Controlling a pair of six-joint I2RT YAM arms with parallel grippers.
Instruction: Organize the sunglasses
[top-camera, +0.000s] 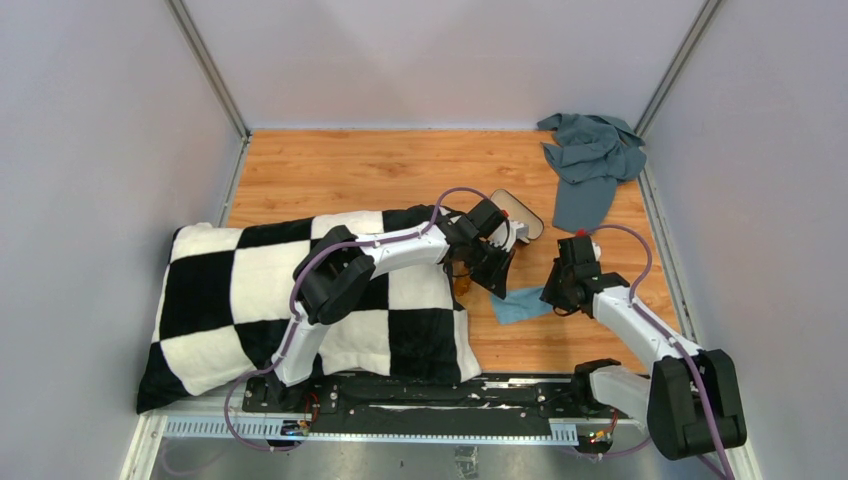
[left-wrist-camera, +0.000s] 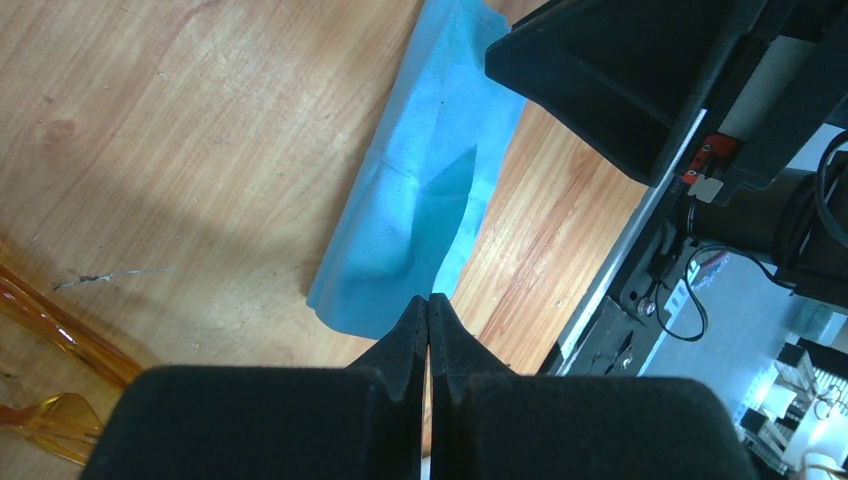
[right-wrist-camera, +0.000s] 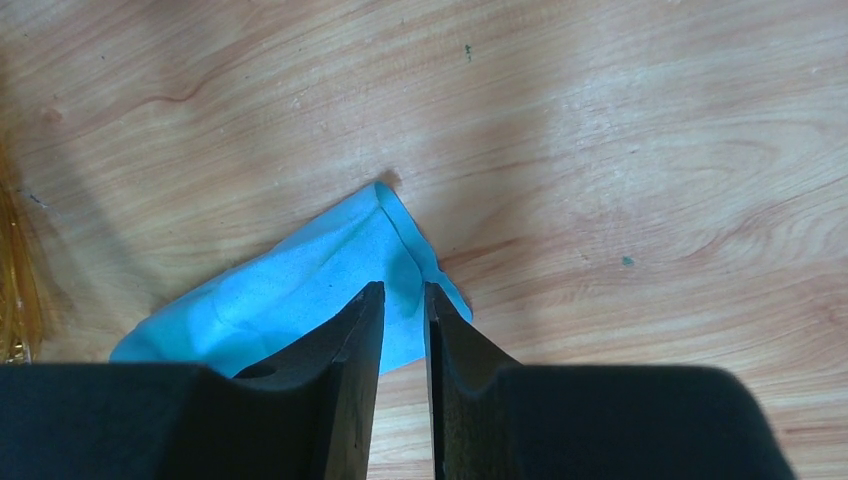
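Note:
A folded light-blue cloth (top-camera: 520, 306) lies on the table between my two grippers. My left gripper is shut above one end of that cloth, with nothing visible between its fingertips. At the cloth's other end, my right gripper stands a little open over its edge, and nothing is held between its fingers. Amber sunglasses (left-wrist-camera: 60, 425) show only in part at the lower left of the left wrist view. Behind the left gripper sits an open case (top-camera: 520, 212) with a pale inside, partly covered by the arm.
A crumpled grey-green cloth (top-camera: 590, 165) lies at the back right. A black-and-white checkered blanket (top-camera: 210, 300) covers the left and front of the table. Bare wood is free at the back left and around the blue cloth.

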